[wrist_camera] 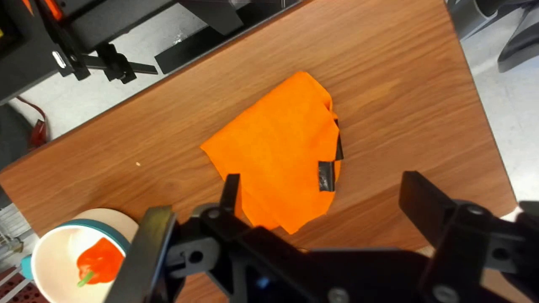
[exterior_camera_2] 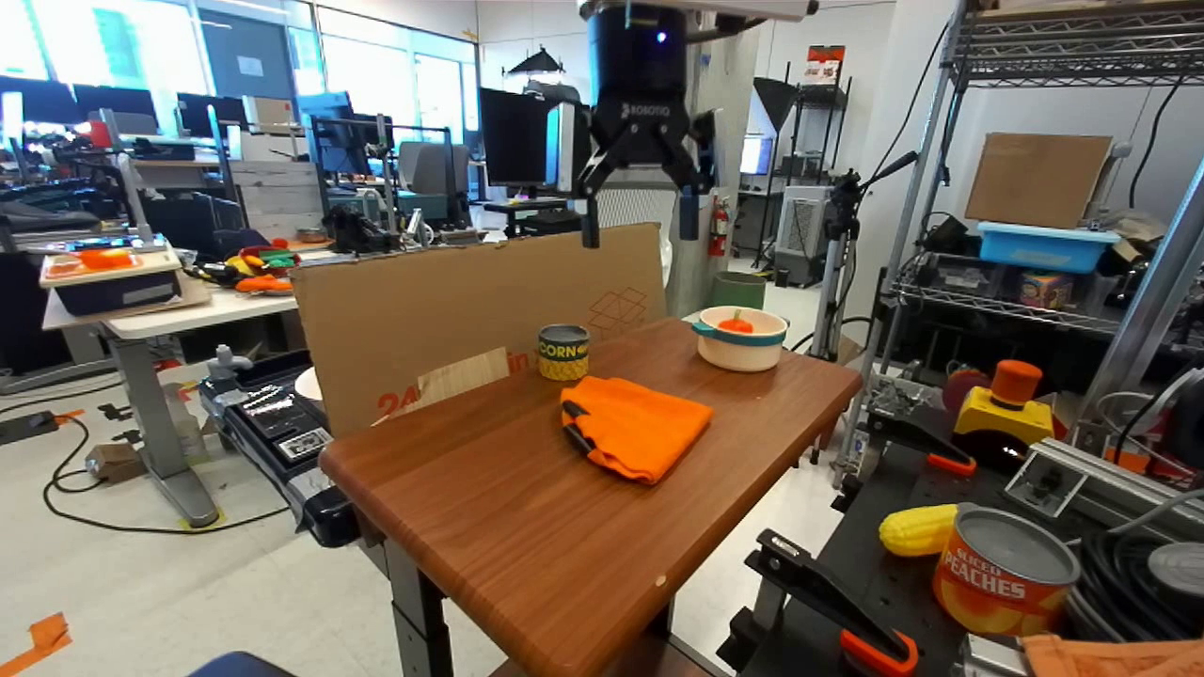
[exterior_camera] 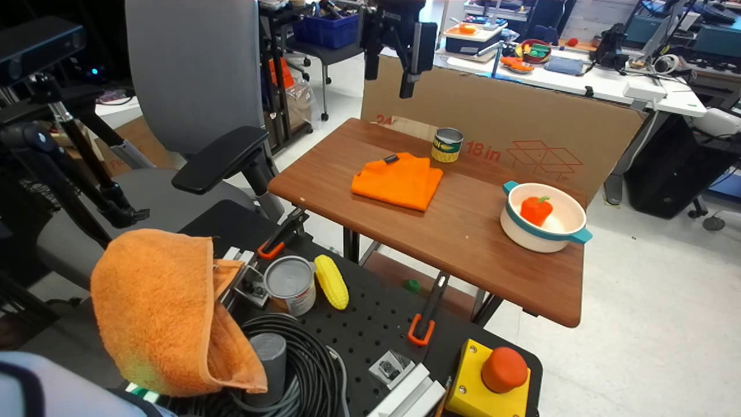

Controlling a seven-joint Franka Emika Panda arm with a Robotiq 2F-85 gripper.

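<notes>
An orange cloth (exterior_camera: 399, 182), folded and marked with black tape, lies flat on the brown table (exterior_camera_2: 451, 485). Behind it stands a corn can (exterior_camera_2: 563, 352) with a yellow and green label. The cream pot (exterior_camera: 531, 233) with teal handles holds an orange-red toy pepper (exterior_camera: 536, 209) at one end of the table. High above the tabletop, my gripper (exterior_camera_2: 641, 231) points down with its fingers wide apart and nothing between them. In the wrist view the cloth (wrist_camera: 278, 151) shows beyond the open fingers, while the corn can cannot be made out.
A cardboard panel (exterior_camera: 500, 118) stands along the table's far side. On the black cart (exterior_camera: 368, 326) in front are a toy corn cob (exterior_camera: 332, 281), a peaches can (exterior_camera_2: 1005, 575), cables, clamps and a red-topped yellow button box (exterior_camera: 490, 379). Most of the tabletop around the cloth is bare.
</notes>
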